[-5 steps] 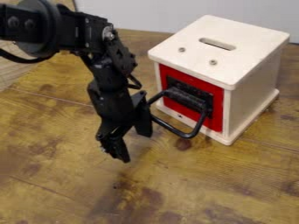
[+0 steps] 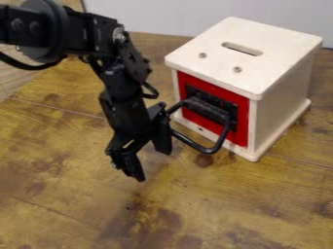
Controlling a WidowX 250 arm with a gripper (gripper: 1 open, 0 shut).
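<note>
A pale wooden box (image 2: pixel 266 49) with a slot and two round fittings on top stands at the right. Its red front (image 2: pixel 240 145) carries a black panel with a bent black handle (image 2: pixel 205 148) sticking out toward the arm. My black gripper (image 2: pixel 148 158) is low over the floor, left of the box and beside the handle's near end, pointing down. Its fingers are dark and overlap one another, so whether they are open or shut is unclear.
The brown wooden floor (image 2: pixel 235 209) is clear in front and to the left. A white wall (image 2: pixel 169 14) runs along the back, behind the box.
</note>
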